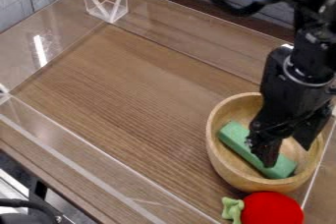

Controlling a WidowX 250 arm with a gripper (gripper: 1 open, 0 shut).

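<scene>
My black gripper (280,133) reaches down from the top right into a round wooden bowl (223,169), its fingers apart over the bowl's right half. A green block (245,146) lies tilted in the bowl, partly under the gripper. I see nothing clearly held between the fingers.
A red tomato-like object (273,211) with a green top sits just below the bowl. A clear plastic V-shaped piece (108,4) stands at the back left. The wooden table (132,90) is clear across its middle and left.
</scene>
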